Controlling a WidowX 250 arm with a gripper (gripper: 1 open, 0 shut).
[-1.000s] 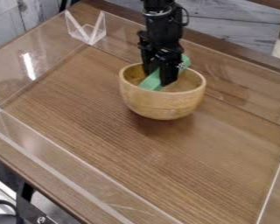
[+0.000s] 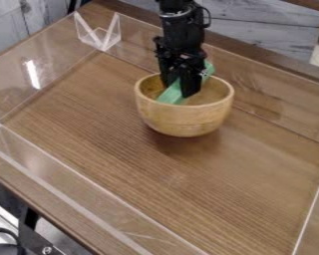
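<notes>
A wooden bowl [image 2: 185,118] sits on the wooden table [image 2: 136,179] at upper middle. Inside it is a green object [image 2: 173,93], leaning up toward the right, partly hidden by my black gripper [image 2: 183,80]. The gripper reaches down into the bowl from above and appears shut on the green object, though its fingertips are hard to make out. A bit of green also shows at the gripper's right, behind it.
A clear plastic piece [image 2: 99,36] stands at the back left. Pale boards [image 2: 269,30] lie beyond the table's back edge. The front and right of the table are clear.
The bowl, green object and gripper have shifted very slightly to the left; little else differs.
</notes>
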